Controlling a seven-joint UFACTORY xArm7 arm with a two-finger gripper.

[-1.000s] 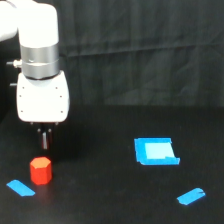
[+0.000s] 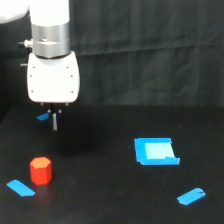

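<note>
An orange-red block [image 2: 40,174] with a six-sided top rests on the dark table at the front left. My gripper [image 2: 55,122] hangs above and behind it, apart from it, with its narrow fingers pointing down. No object shows at the fingertips, but they are too small and dark to tell how wide they stand. A blue-edged square [image 2: 144,151] with a white middle lies flat on the table at the right.
Blue strips mark the table at the front left [image 2: 20,188] and front right [image 2: 191,196]; another blue piece [image 2: 43,117] shows behind the gripper. The middle of the table is clear. A dark curtain [image 2: 150,55] hangs behind.
My gripper has moved up and slightly right, away from above the orange-red block. The block and the blue-edged square have stayed in place.
</note>
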